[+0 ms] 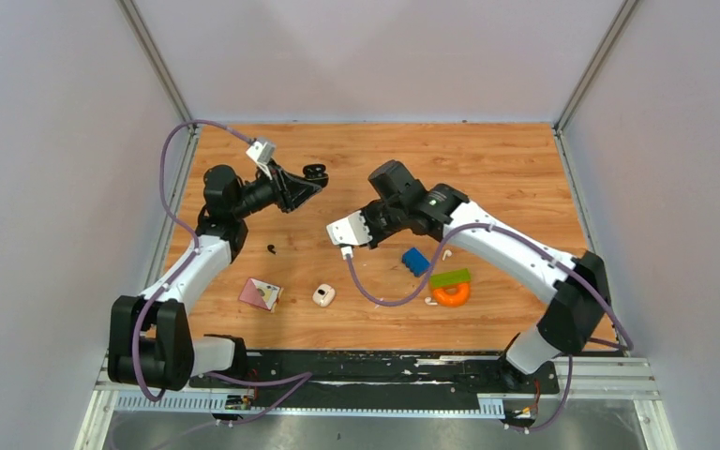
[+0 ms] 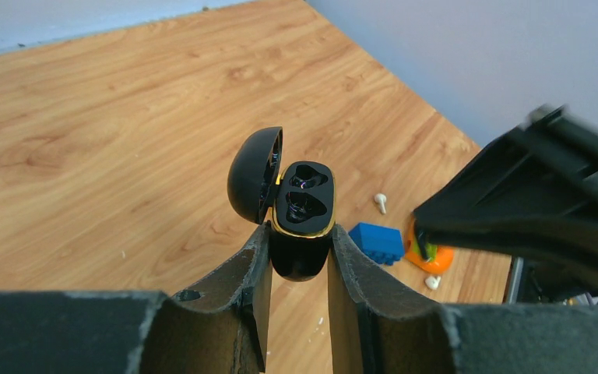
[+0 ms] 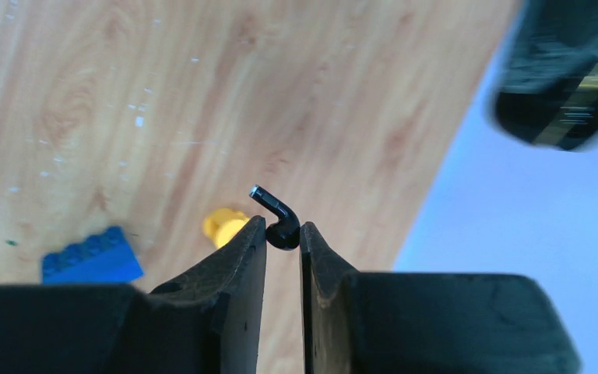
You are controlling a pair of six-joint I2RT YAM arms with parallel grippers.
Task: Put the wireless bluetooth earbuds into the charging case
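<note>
An open black charging case point(image 2: 304, 210) with two empty-looking wells is held upright by my left gripper, shut on it above the table, upper left in the top view point(image 1: 315, 174). My right gripper has a black earbud point(image 3: 274, 204) between its fingertips, stem pointing up-left; in the top view it is raised near the table's middle. A second small black earbud point(image 1: 271, 248) lies on the table left of centre.
A white case point(image 1: 323, 294), a pink card point(image 1: 260, 293), a blue brick point(image 1: 415, 262), a green block point(image 1: 450, 278), an orange ring point(image 1: 450, 298) and small white pieces lie on the front table point(image 1: 506, 159). The back is clear but for a yellow block under the right arm.
</note>
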